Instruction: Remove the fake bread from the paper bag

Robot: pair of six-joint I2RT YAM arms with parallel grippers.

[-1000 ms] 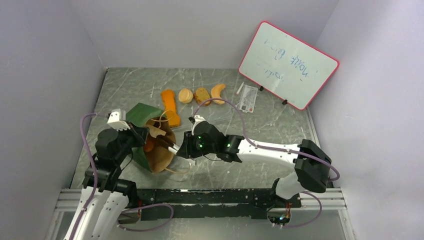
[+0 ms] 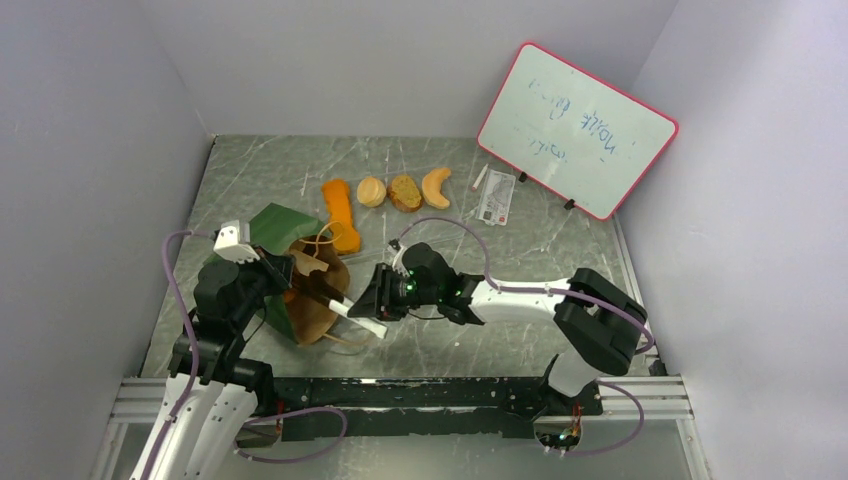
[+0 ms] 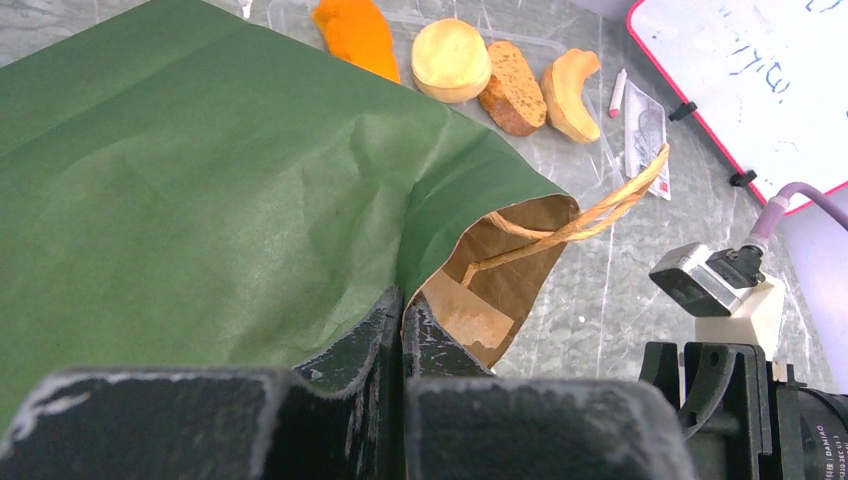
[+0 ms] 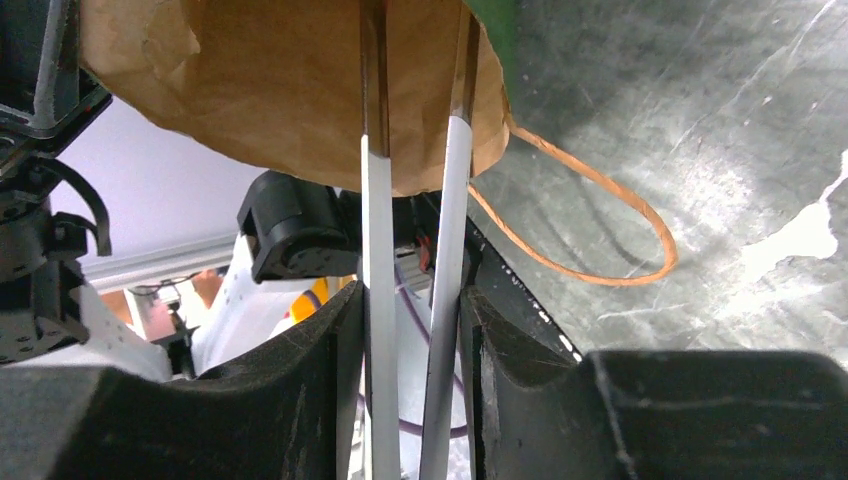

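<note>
A green paper bag (image 3: 220,200) with brown inside (image 4: 260,70) lies on its side at the left, mouth facing right. My left gripper is shut on the bag's upper edge. My right gripper (image 2: 370,305) is at the mouth, holding long pale tongs that reach into the bag, their arms narrowly apart with nothing visible between them along the part outside. The tongs' tips and whatever they meet inside are hidden or out of frame. In the top view the bag's interior is dark, with a little orange (image 2: 289,296) showing.
Behind the bag lie an orange bread piece (image 2: 338,210), a round one (image 2: 371,192), a slice (image 2: 405,194) and a curved one (image 2: 435,188). A whiteboard (image 2: 575,130), pen (image 2: 479,177) and small case (image 2: 496,198) are at back right. The right of the table is clear.
My right gripper has shifted slightly rightward, with more of its pale tongs showing outside the bag mouth; less orange is visible inside. The left arm is nearly still.
</note>
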